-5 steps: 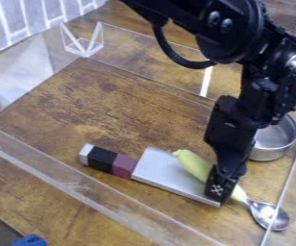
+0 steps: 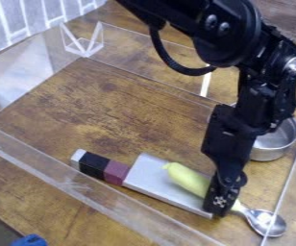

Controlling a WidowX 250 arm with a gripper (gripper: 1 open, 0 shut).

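My black gripper reaches down at the right, its fingertips low over a yellow elongated object, perhaps a toy banana or corn, that lies on a pale cleaver-like blade. The blade's handle is black and maroon. A silver spoon lies just right of the gripper, its handle partly under the yellow object or the fingers. The gripper reads as open, though its fingers hide part of the yellow object.
A steel pot stands behind the gripper at the right. Clear plastic walls border the wooden surface, which is bare at left and centre. A blue object lies at bottom left.
The gripper has shifted slightly left and down, and the blade with the yellow object has moved a little toward the viewer.
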